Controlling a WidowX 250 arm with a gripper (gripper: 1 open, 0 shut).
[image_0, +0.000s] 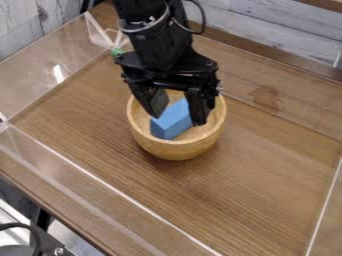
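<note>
A round tan bowl (178, 148) sits on the wooden table, with a blue block (170, 123) lying inside it, tilted diagonally. My black gripper (175, 104) hangs over the bowl, its fingers open on either side above the block, one at the left and one at the right. The block's far end is partly hidden behind the gripper.
The wooden surface (80, 170) is clear to the left, right and front of the bowl. Pale walls or rims border it at the left and the back right. A small green object (116, 50) is at the back left, and a black cable lies at the lower left corner.
</note>
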